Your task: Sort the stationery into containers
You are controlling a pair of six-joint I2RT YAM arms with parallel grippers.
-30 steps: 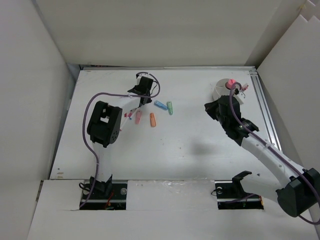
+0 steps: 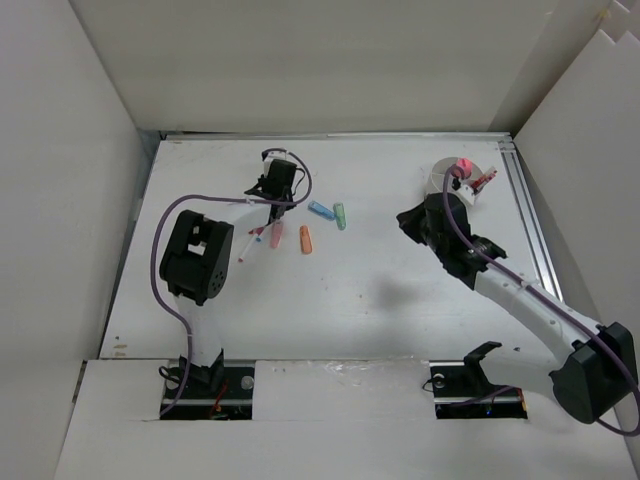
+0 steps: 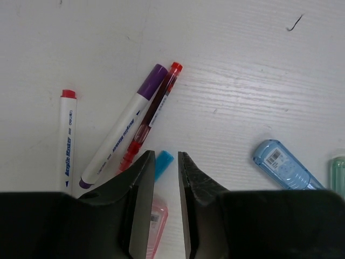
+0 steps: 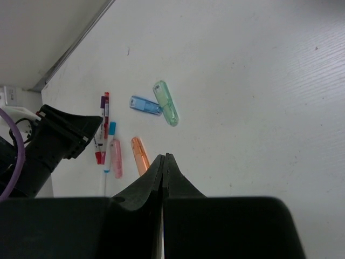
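Note:
My left gripper hangs part open over loose stationery, nothing visible between its fingers. Below it lie a red-capped marker (image 3: 67,138), a purple-capped marker (image 3: 116,132), a red pen (image 3: 157,108), a pink item (image 3: 155,229), a blue one (image 3: 284,167) and a green one (image 3: 338,174). An orange item (image 2: 306,240) lies nearer the table's middle. At the back right, a white container (image 2: 442,168) holds pens and a pink object. My right gripper is shut and empty, above the table left of that container.
The white table (image 2: 370,300) is clear across its middle and front. Walls stand at the back and both sides. The right arm (image 2: 520,300) spans the right side of the table.
The left arm has moved slightly to the left over the markers. The right gripper has shifted slightly left.

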